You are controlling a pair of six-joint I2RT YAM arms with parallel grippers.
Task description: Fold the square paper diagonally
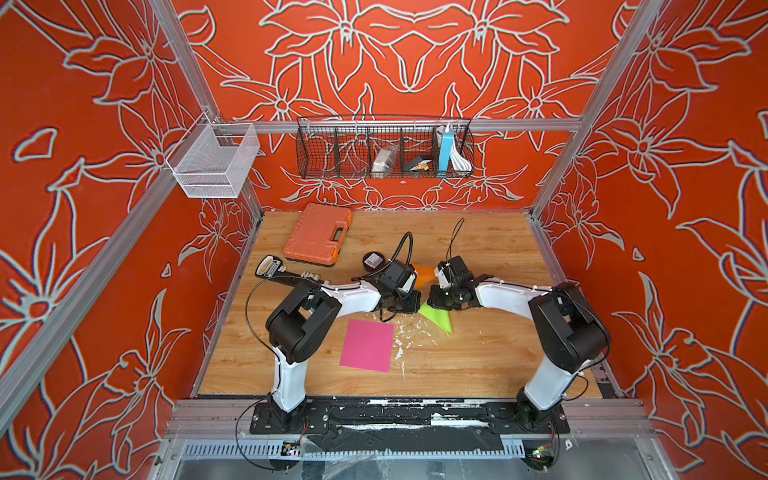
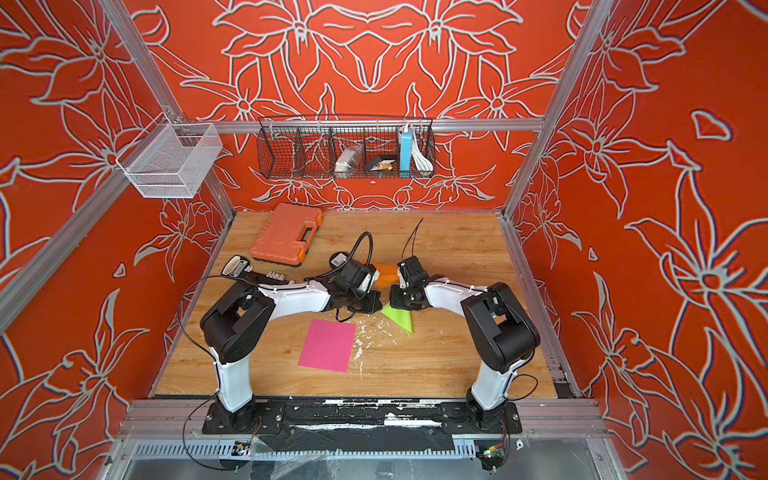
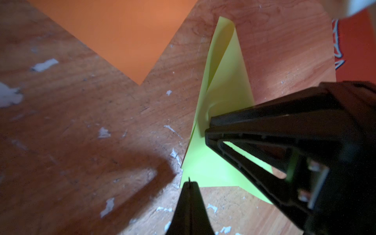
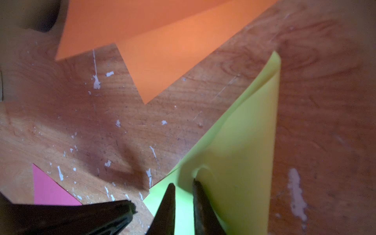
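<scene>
A yellow-green paper (image 1: 437, 318), folded over into a triangle with one edge lifted and curled, lies under my right gripper at the middle of the table (image 2: 448, 352). In the left wrist view my right gripper's fingertips press on the folded yellow-green sheet (image 3: 231, 86). My right gripper is part open, its tips on the paper, a narrow gap between them. My left gripper is shut at the paper's corner edge, with no paper visibly pinched in it.
Orange paper (image 4: 168, 54) lies just behind. A pink square (image 1: 366, 345) lies front left. An orange case (image 1: 317, 233), a black round object (image 1: 373, 261) and tools sit back left. Wire baskets hang on the walls. White flecks mark the tabletop.
</scene>
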